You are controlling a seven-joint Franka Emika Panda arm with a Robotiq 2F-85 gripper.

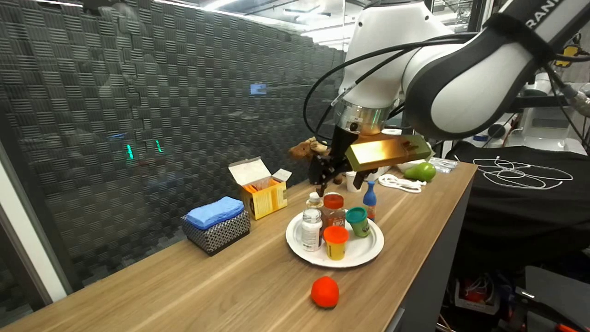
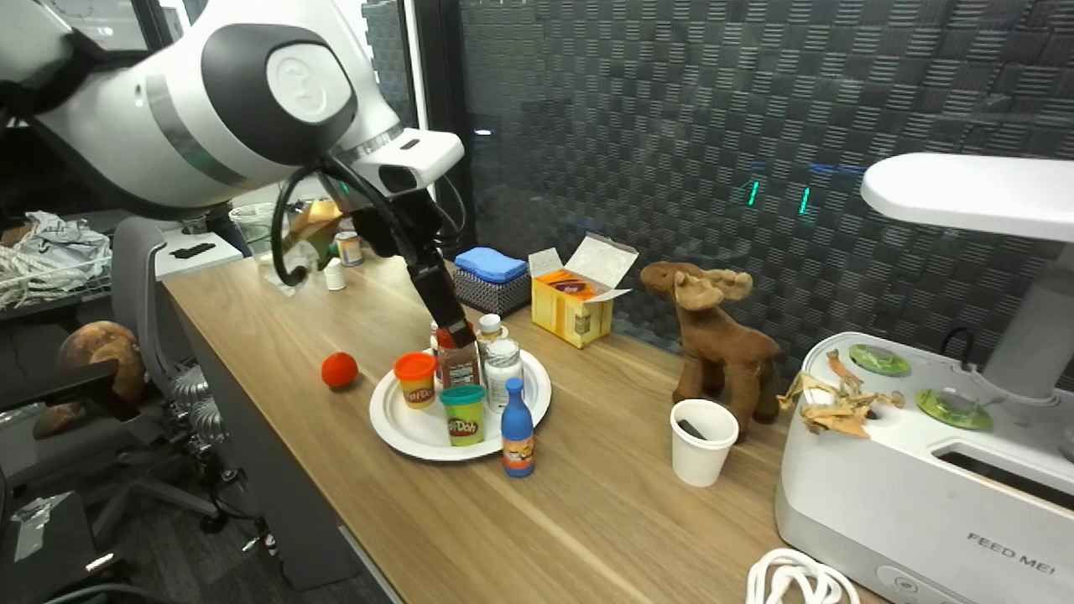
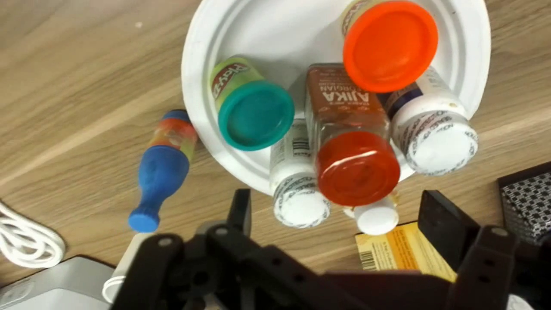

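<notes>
On the white plate [image 1: 365, 253] stands a red-capped spice jar [image 3: 356, 168] among white bottles. My gripper is open above these, its two black fingers wide apart with nothing held between them. In the second exterior view the black fingers appear just over the jar's red cap. A white pill bottle [image 1: 311, 231], a second white bottle [image 3: 299, 199] and a small white-capped bottle [image 3: 378, 217] crowd around the jar. Two Play-Doh tubs share the plate, one orange-lidded [image 2: 414, 381] and one teal-lidded [image 2: 463, 414].
A blue bottle [image 2: 518, 433] stands just beside the plate. Round about are a red ball [image 1: 324, 291], an open yellow box [image 1: 265, 198], a patterned box [image 1: 221, 229] with a blue cloth, a paper cup [image 2: 700, 458] and a plush moose [image 2: 725, 347]. The wood at front left is clear.
</notes>
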